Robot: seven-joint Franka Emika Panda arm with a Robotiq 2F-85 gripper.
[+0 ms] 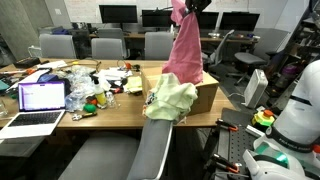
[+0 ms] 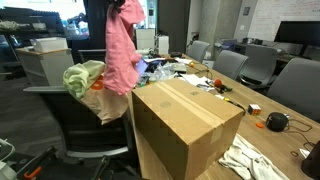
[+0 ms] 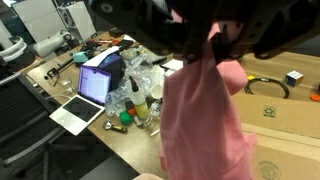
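Observation:
A long pink cloth (image 1: 184,55) hangs from my gripper (image 1: 197,6), which is shut on its upper end high above the table. In exterior view 2 the pink cloth (image 2: 122,52) drops beside the cardboard box (image 2: 190,118), on the side toward the black chair (image 2: 85,128). The wrist view has the dark fingers pinching the pink cloth (image 3: 205,110), which fills the middle and hides part of the table. A pale green cloth (image 1: 173,98) lies draped over the chair's upper edge.
Left on the table stand an open laptop (image 1: 36,104) and a clutter of bottles and plastic bags. White cloth (image 2: 250,160) lies beside the box, near a small round black object. Monitors and grey chairs stand behind.

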